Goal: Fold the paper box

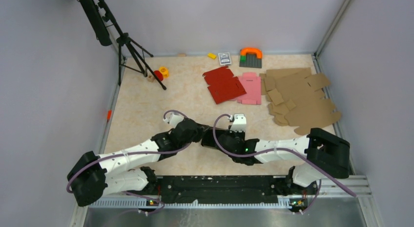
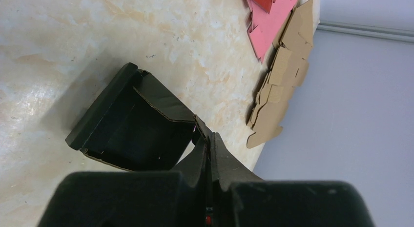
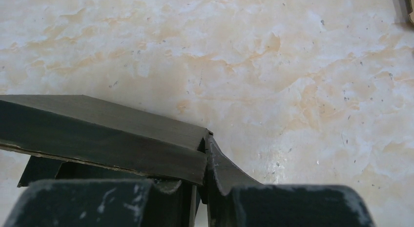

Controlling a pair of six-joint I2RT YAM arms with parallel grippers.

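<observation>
A black, partly folded paper box (image 1: 212,137) (image 2: 135,134) (image 3: 132,132) lies on the table between my two grippers, tray-shaped with raised walls. In the left wrist view my left gripper is shut at the box's corner, where a thin flap rises at its fingertips; whether the flap is pinched is hard to tell. In the right wrist view my right gripper is at the other end of a wall, beside the corner where a small flap meets it; its fingertips are partly hidden under the wall, so its grip is unclear.
Red sheets (image 1: 226,89), a pink sheet (image 1: 251,92) and a pile of brown cardboard (image 1: 305,107) lie behind and to the right. A tripod (image 1: 136,56) and small toys stand at the back left. The table's left half behind the arms is clear up to the toys and tripod.
</observation>
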